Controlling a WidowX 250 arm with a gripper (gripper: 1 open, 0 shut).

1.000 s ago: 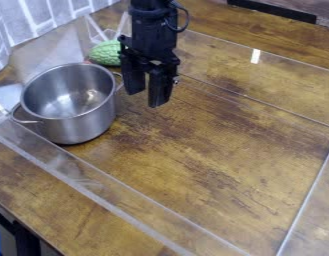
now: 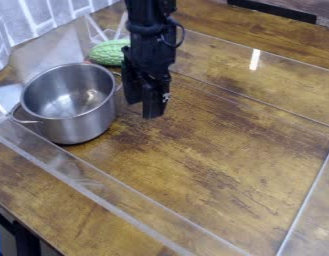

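Note:
A black arm reaches down from the top, and its gripper (image 2: pixel 147 100) hangs low over the wood, just right of the steel pot (image 2: pixel 68 118). Whether its fingers are open or shut is unclear in this small view. The pot looks empty, with a loop handle at each side. Behind the pot and partly hidden by the arm lies a green, bumpy vegetable-like object (image 2: pixel 105 54).
The wooden tabletop (image 2: pixel 227 170) is clear across the middle and right. Transparent strips or panels edge the work area. A patterned cloth or wall stands at the back left, and a dark edge runs along the top right.
The arm and gripper have shifted slightly, the gripper sitting a little lower and more upright beside the pot. The pot and green object have not visibly moved.

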